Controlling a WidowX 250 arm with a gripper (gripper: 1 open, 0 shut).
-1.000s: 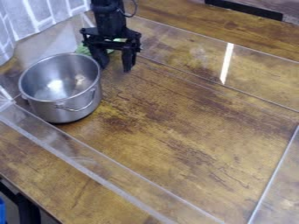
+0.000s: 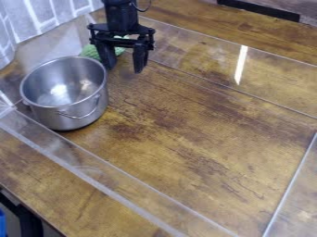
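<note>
My black gripper [image 2: 122, 51] hangs at the top of the view, behind a large steel pot [image 2: 67, 93] on the left of the wooden table. Two dark fingers point down, spread apart, over or beside a green object [image 2: 92, 50] that is partly hidden by the gripper. Whether anything is between the fingers is hard to tell. The pot looks empty and stands upright.
The middle and right of the wooden table [image 2: 198, 139] are clear. Clear strips or panels run along its left and right sides. A dark edge lies at the top right.
My gripper has risen slightly and shifted a little to the right, its fingers appearing wider. The pot has not moved.
</note>
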